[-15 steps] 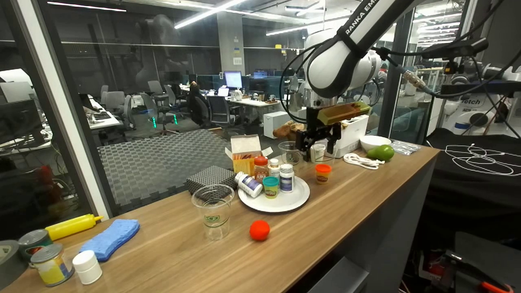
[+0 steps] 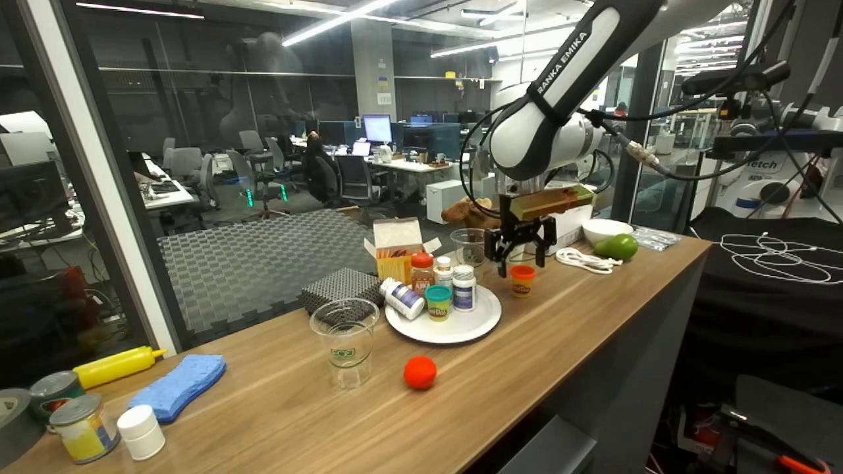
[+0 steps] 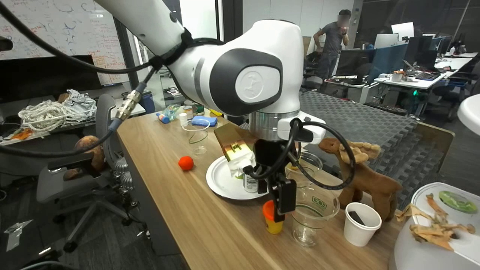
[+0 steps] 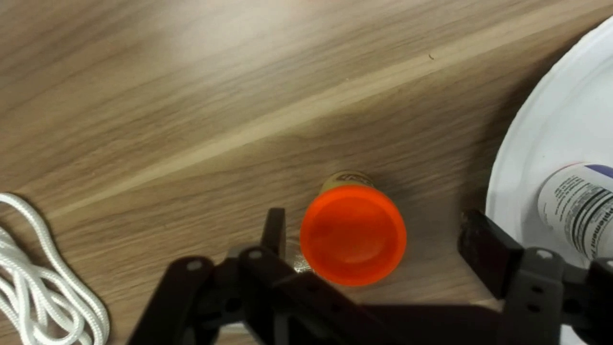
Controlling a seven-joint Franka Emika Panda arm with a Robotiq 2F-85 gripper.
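A small tub with an orange-red lid and yellow body, the Play-Doh tub (image 2: 521,281), stands upright on the wooden counter just right of the white plate (image 2: 490,324). Above it, pointing down, is my gripper (image 2: 522,265), its fingers apart. In the wrist view the tub's lid (image 4: 353,235) shows between the two fingers, nearer the left one, with gaps visible on both sides. Exterior view 2 has the black fingers (image 3: 285,198) partly covering the yellow tub (image 3: 273,222). Nothing is gripped.
Several bottles and a teal-lidded tub (image 2: 438,303) crowd the plate. Clear cups (image 3: 310,211), a white paper cup (image 3: 361,225) and a white cord (image 2: 586,260) lie near the gripper. The counter's front strip is free, apart from a red ball (image 2: 419,372).
My gripper has come down and slightly nearer the orange-lidded tub. The tub and the other objects on the counter stay where they were.
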